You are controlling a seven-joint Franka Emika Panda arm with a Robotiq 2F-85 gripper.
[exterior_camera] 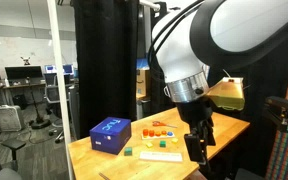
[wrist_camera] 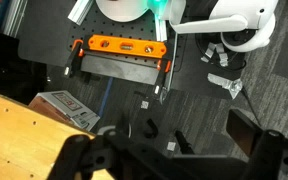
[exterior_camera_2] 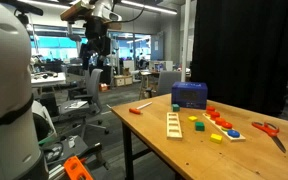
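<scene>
My gripper [exterior_camera: 200,148] hangs over the near edge of the table in exterior view 1, its black fingers apart. In the wrist view the open gripper has nothing between its fingers; beneath it are dark floor and the arm's mount. A blue box [exterior_camera_2: 189,95] rests at one end of the wooden table. Near it lie a pale slotted board [exterior_camera_2: 174,126], green blocks [exterior_camera_2: 200,127] and yellow blocks [exterior_camera_2: 216,138]. Several red pieces [exterior_camera_2: 219,118] form a row, with a blue piece [exterior_camera_2: 233,133] by them. None of these touches the gripper.
Red-handled scissors or pliers [exterior_camera_2: 266,128] lie toward the table's far side. A small red item [exterior_camera_2: 135,111] is near the table edge. The wrist view shows a bare table corner [wrist_camera: 24,150] beside the floor and the arm's mount. An orange-edged bracket [wrist_camera: 127,46] sits on the mount. Black curtains hang behind.
</scene>
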